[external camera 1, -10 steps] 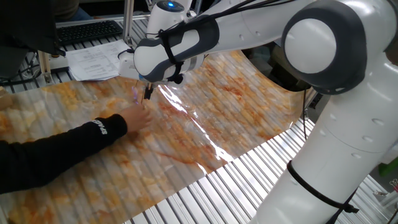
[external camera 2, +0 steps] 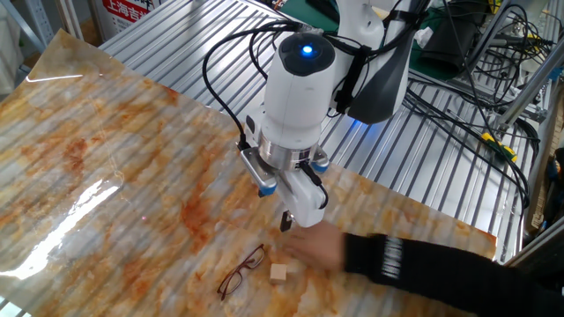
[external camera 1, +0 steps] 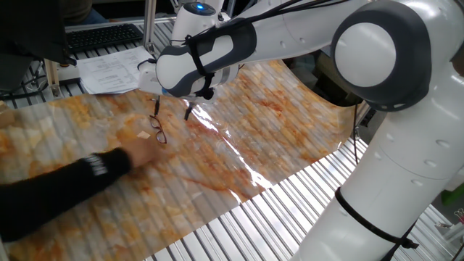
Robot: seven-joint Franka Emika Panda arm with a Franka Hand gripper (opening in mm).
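Note:
My gripper (external camera 1: 173, 109) hangs low over the marbled sheet with its fingers spread wide and nothing visible between them. Dark-framed eyeglasses (external camera 1: 158, 130) lie on the sheet just below and left of the gripper in exterior view 1. The same glasses (external camera 2: 241, 271) show reddish-brown frames in exterior view 2. A small pale wooden block (external camera 1: 143, 135) sits close beside them, seen also as a light cube (external camera 2: 278, 271) in the other view. Only one dark finger (external camera 2: 286, 220) can be made out in exterior view 2.
A person's bare hand (external camera 2: 317, 246) in a black sleeve reaches in near the block and my gripper. Papers (external camera 1: 112, 71) and a keyboard (external camera 1: 104, 36) lie beyond the marbled sheet (external camera 1: 268, 116). Much of the sheet is clear.
My fingers have gone from close together to wide apart. The person's hand has drawn back leftward and down from the gripper, and the glasses and block now show clearly on the sheet.

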